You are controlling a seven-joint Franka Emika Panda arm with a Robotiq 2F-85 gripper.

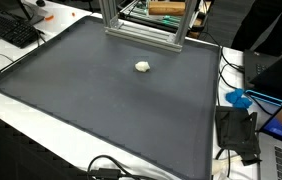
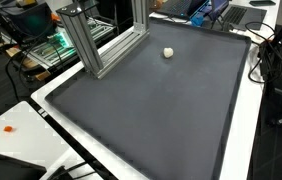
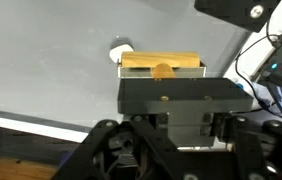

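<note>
Dark mechanical parts of my gripper fill the lower middle of the wrist view. A broad black bar (image 3: 176,95) lies across them; whether it belongs to the gripper or is something else, I cannot tell. Just beyond the bar shows a light wooden piece (image 3: 141,60) with an orange round part (image 3: 162,71) at its middle. At the top edge of exterior view 1 a wooden piece (image 1: 165,6) also appears, above a metal frame (image 1: 143,38). The fingertips cannot be made out. A small whitish lump (image 1: 142,66) rests on the grey mat, visible too as a pale lump (image 2: 168,52).
The grey mat (image 1: 111,105) is otherwise bare, with wide free room. A keyboard (image 1: 8,28) lies beyond one side. Cables, a blue item (image 1: 238,98), a black cloth-like item (image 1: 236,130) and a laptop (image 1: 281,150) line the other.
</note>
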